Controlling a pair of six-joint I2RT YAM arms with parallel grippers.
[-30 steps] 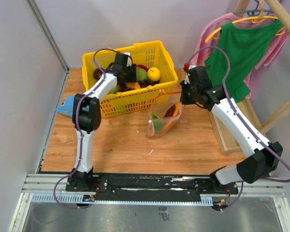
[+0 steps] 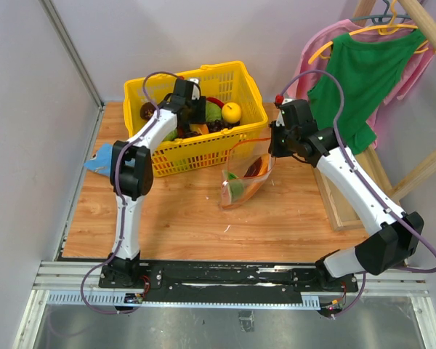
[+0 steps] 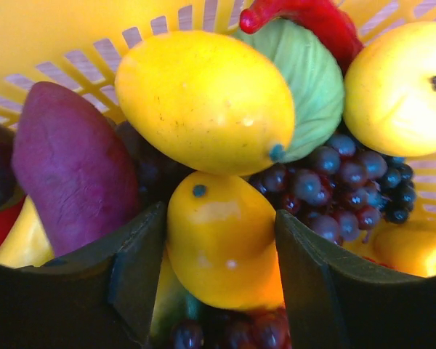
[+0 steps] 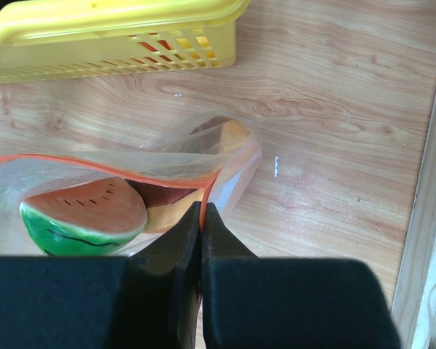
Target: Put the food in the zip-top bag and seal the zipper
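Note:
Inside the yellow basket (image 2: 189, 158), my left gripper has its fingers on either side of an orange fruit (image 3: 221, 251). Both fingertips seem to meet its sides; whether they grip it firmly I cannot tell. The clear zip top bag (image 2: 236, 178) stands on the table with its orange-rimmed mouth gaping. In it lie a watermelon slice (image 4: 87, 218) and other food pieces, partly hidden by folds. My right gripper is shut on the bag's orange rim (image 4: 211, 182) at one end of the mouth.
Around the orange fruit crowd a yellow mango-like fruit (image 3: 203, 102), a purple piece (image 3: 73, 167), dark grapes (image 3: 341, 189) and a lemon-yellow fruit (image 3: 400, 87). A wooden rack (image 2: 339, 203) with hanging clothes stands to the right. The table's front middle is clear.
The right arm and bag have hardly moved.

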